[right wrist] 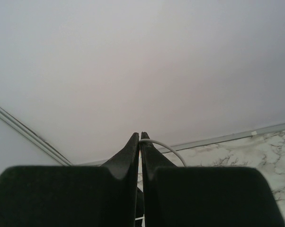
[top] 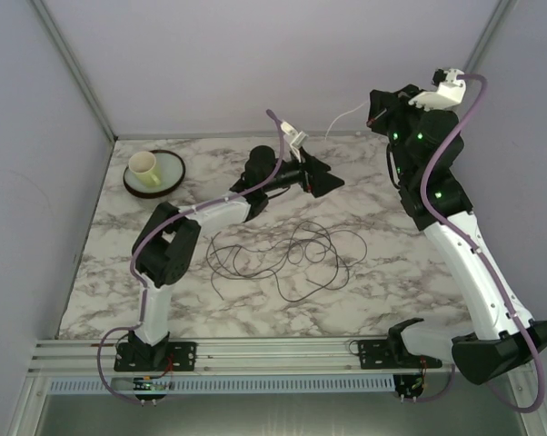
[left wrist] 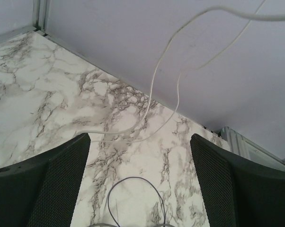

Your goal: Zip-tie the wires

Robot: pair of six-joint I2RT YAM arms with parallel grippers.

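Observation:
A thin white zip tie (top: 345,115) stretches from my right gripper (top: 373,120), arching down to the left. In the right wrist view the white zip tie (right wrist: 167,146) comes out between the closed fingertips, so the right gripper is shut on it. My left gripper is open. The tie (left wrist: 154,78) bends down across the gap, its free end near the left finger (left wrist: 62,175) but not clamped. Loose grey wires (top: 292,250) lie in tangled loops on the marble table, in front of the left gripper (top: 333,182); neither gripper touches them.
A pale yellow mug (top: 144,167) sits on a dark-rimmed plate (top: 172,185) at the back left. A grey wall (top: 246,68) closes off the table's back edge. Bare marble (top: 410,282) lies right of the wires.

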